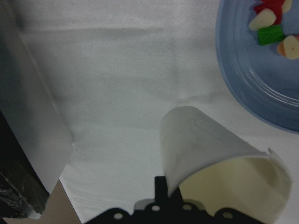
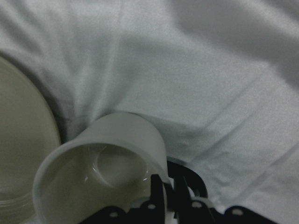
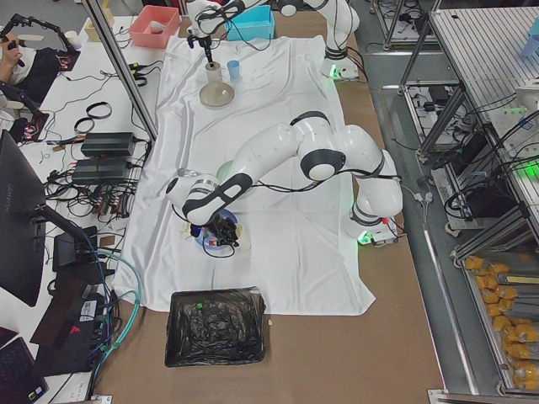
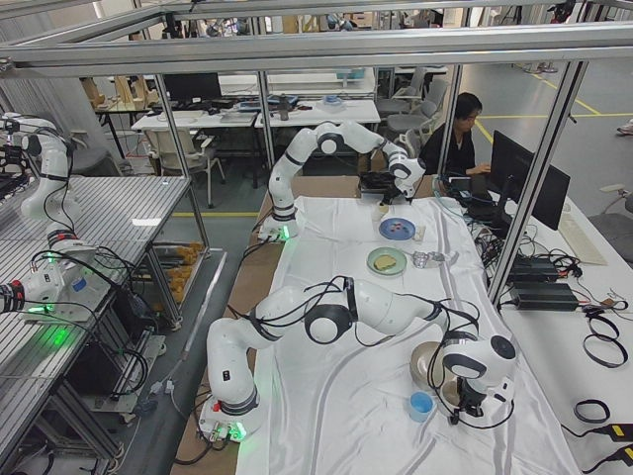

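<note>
In the left wrist view a white paper cup (image 1: pixel 201 140) lies beside a blue plate (image 1: pixel 247 79) holding red, green and pale pieces. My left gripper is at the cup's rim; whether it is closed on it is unclear. In the right wrist view a white mug (image 2: pixel 121 130) stands beside a beige plate (image 2: pixel 23 130), with my right gripper at its rim; its grip cannot be made out. In the camera right view a blue cup (image 4: pixel 420 406) stands near that plate.
A black lined bin (image 3: pixel 215 328) sits past the cloth's near edge. A green plate (image 4: pixel 386 261) lies between the arms. A red container (image 3: pixel 154 27) and a blue container (image 3: pixel 248 25) are at the far end. The middle of the cloth has free room.
</note>
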